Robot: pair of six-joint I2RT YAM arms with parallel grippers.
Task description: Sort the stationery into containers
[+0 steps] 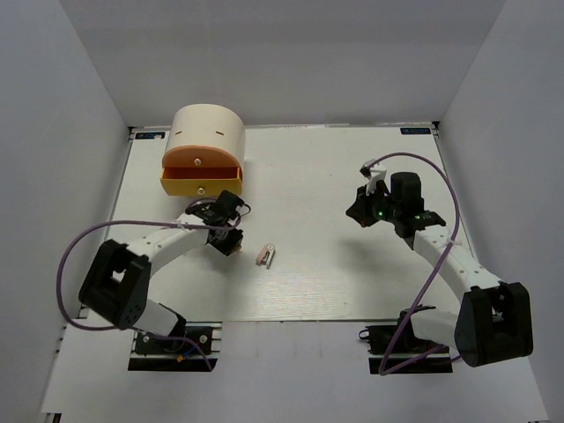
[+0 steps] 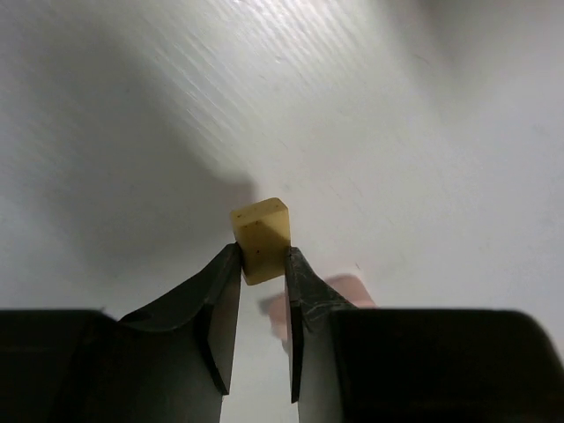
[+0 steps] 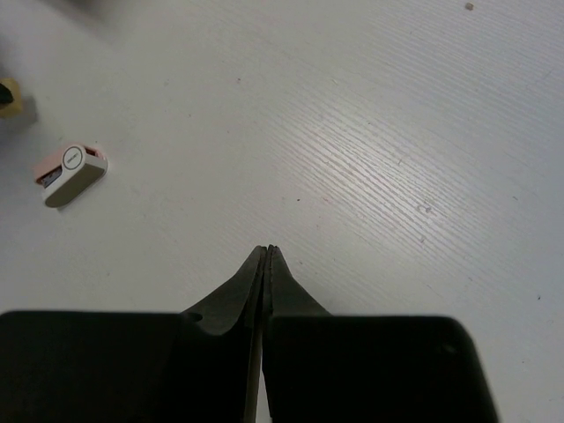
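Note:
In the left wrist view a small yellow block [image 2: 263, 238] sits between the fingertips of my left gripper, one on each side and both appearing to touch it. Whether its lower end rests on the table is hidden. From above, that gripper [image 1: 231, 243] is low over the table's left half. A pink and white stapler [image 1: 265, 256] lies just to its right, and the right wrist view shows the stapler [image 3: 72, 174] near the left edge. My right gripper is shut over bare table, nothing visible between its fingers.
A rounded cabinet [image 1: 205, 132] with an orange front stands at the back left, and its lower drawer [image 1: 201, 188] is pulled out. The table [image 1: 304, 203] is clear in its middle and at the back right.

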